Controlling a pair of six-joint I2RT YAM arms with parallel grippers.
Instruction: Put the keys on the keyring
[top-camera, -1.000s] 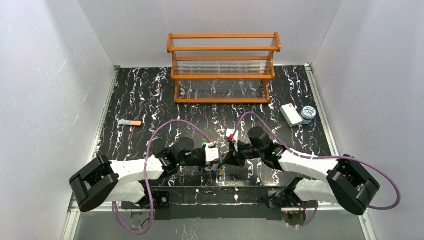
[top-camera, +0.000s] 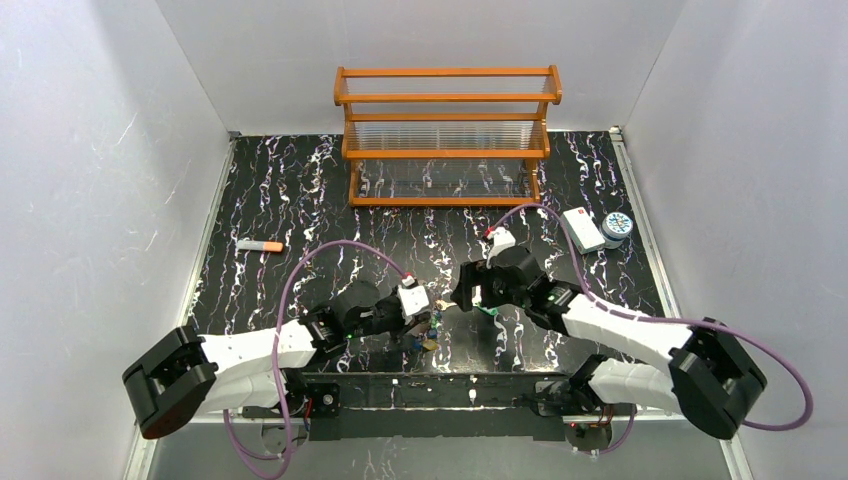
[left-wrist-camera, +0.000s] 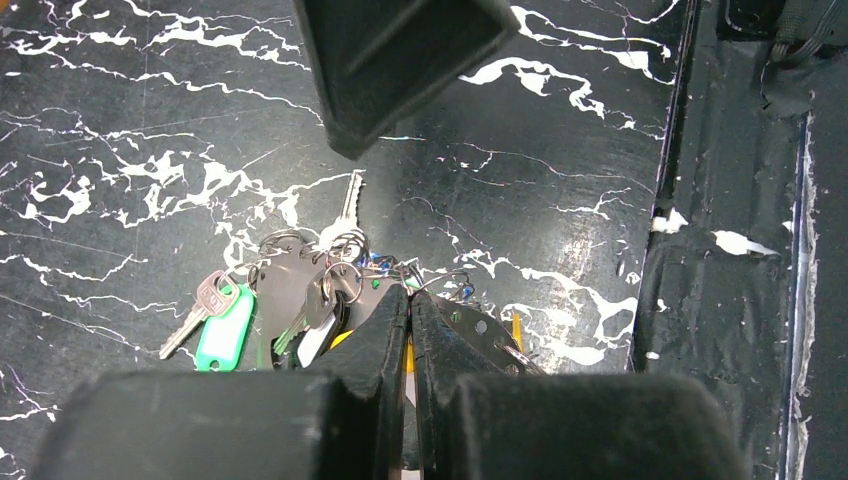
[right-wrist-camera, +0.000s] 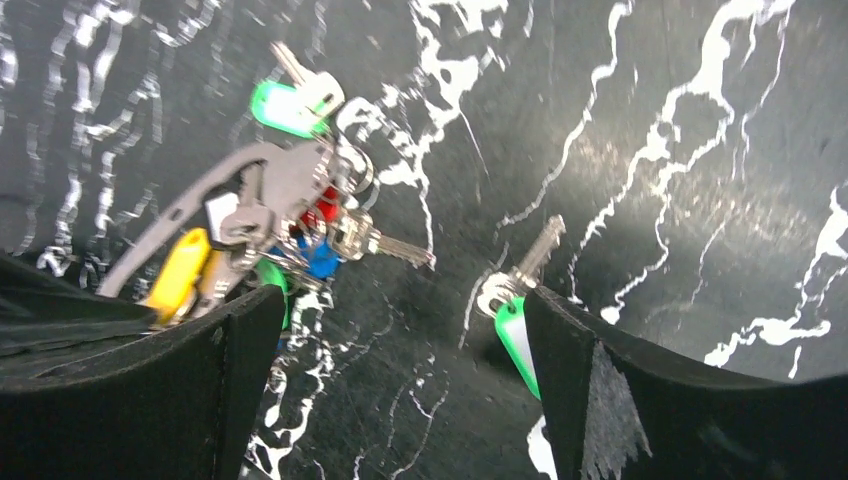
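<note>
In the left wrist view a bunch of keys and metal tools on small rings (left-wrist-camera: 345, 270) lies just beyond the tips of my left gripper. That gripper is shut, and whether a thin ring is pinched there cannot be made out. A key with a green tag (left-wrist-camera: 223, 325) sticks out at the bunch's left side. My right gripper is open in the right wrist view. Apart from the bunch, another key with a green tag (right-wrist-camera: 515, 325) lies beside its right finger, which partly hides the tag. Yellow tag (right-wrist-camera: 180, 270) and bunch sit at left.
Behind the arms stands a wooden rack (top-camera: 447, 200). A white box (top-camera: 582, 230) and a round tin (top-camera: 617, 227) are at the right, an orange-and-white object (top-camera: 260, 245) at the left. Marble tabletop between them is clear.
The two grippers have drawn apart; the left shifted slightly left. My right gripper has opened and turned, and a green tag now shows on the table beneath it.
</note>
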